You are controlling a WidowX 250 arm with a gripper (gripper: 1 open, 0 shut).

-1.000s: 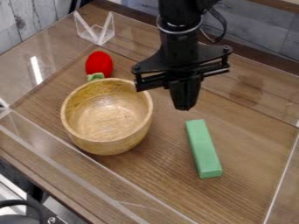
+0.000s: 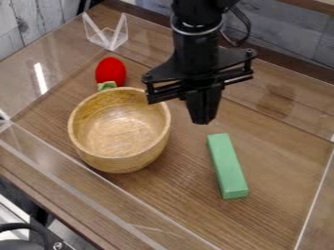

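My black gripper (image 2: 201, 109) hangs over the middle of the wooden table, shut, with nothing visible between its fingers. To its left and a little toward the front sits a wide tan bowl (image 2: 117, 146), empty. A green block (image 2: 226, 166) lies on the table to the front right of the gripper, apart from it. A red object (image 2: 111, 70) with a green end, like a strawberry or pepper, lies at the back left.
A small clear rack-like item (image 2: 107, 29) stands at the back left. Bare table (image 2: 280, 127) shows on the right and along the front. A black cable rests at the front left corner.
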